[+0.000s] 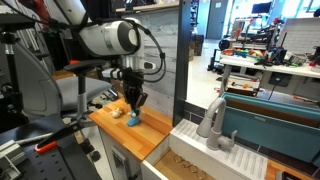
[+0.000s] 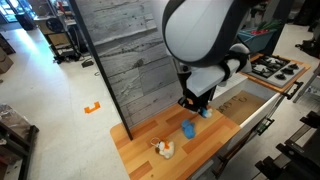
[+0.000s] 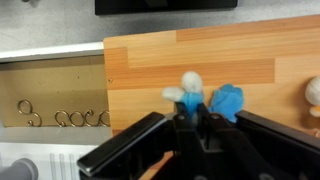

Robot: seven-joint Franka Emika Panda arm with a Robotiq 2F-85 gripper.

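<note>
My gripper is shut on a small blue-and-white object (image 3: 188,96), whose pale end sticks out past the fingertips in the wrist view. In exterior view 2 the held object (image 2: 204,111) shows just below the gripper, above the wooden top. A second blue object (image 3: 227,100) lies on the wood close to the right of the gripper in the wrist view; it also shows in exterior view 2 as a blue shape (image 2: 187,129). The gripper shows below the arm in exterior view 1, with a blue object (image 1: 133,121) beneath it.
A wooden top (image 1: 152,138) carries a pale object (image 2: 162,149) towards its far end. Beside it, an open drawer (image 3: 60,85) holds several ring-like hooks. A grey faucet (image 1: 208,122) rises near the drawer. A grey wall panel (image 2: 147,62) stands behind.
</note>
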